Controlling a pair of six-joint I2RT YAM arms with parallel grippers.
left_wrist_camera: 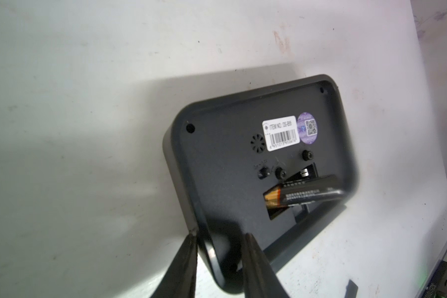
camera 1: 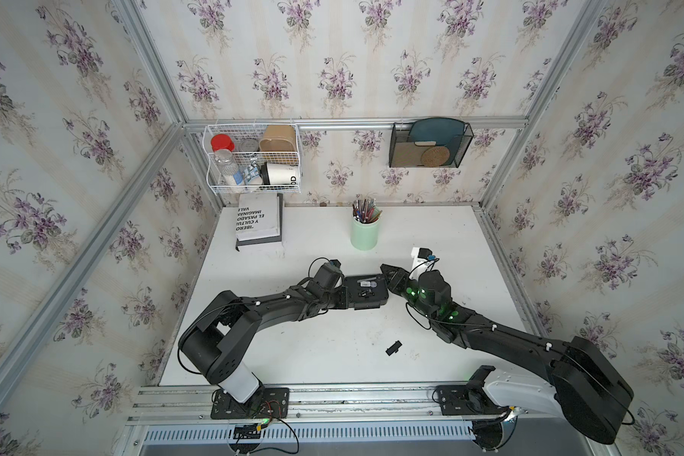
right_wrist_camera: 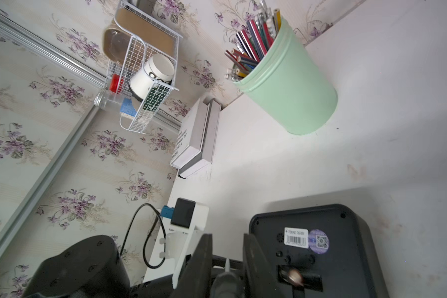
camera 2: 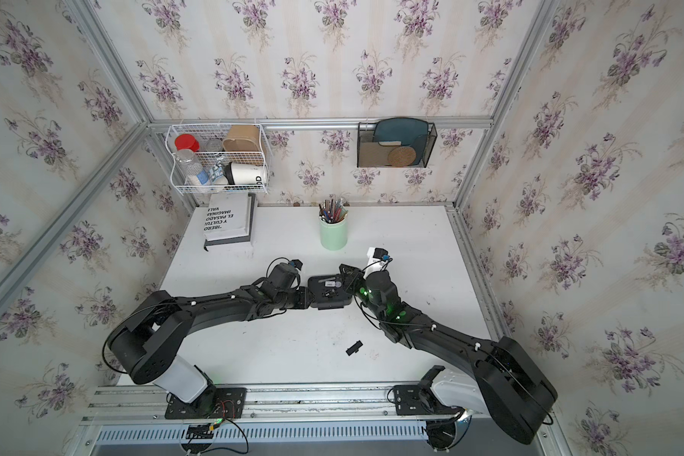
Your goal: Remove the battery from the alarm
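The black alarm [left_wrist_camera: 223, 164] lies back up on the table, its battery compartment uncovered. A battery [left_wrist_camera: 303, 191] sits tilted out of that compartment. My left gripper is at the alarm's left end, part open, with its fingers either side of the rim. My right gripper is above the alarm's right side in the top views; in the right wrist view something narrow and grey shows between its fingers, too unclear to name. A small black piece, possibly the cover [camera 1: 393, 347], lies toward the table's front.
A green pen cup [camera 1: 364, 231] stands behind the alarm, books [camera 1: 257, 220] at the back left. A wire basket and a mesh holder hang on the back wall. The table's right side and front are mostly clear.
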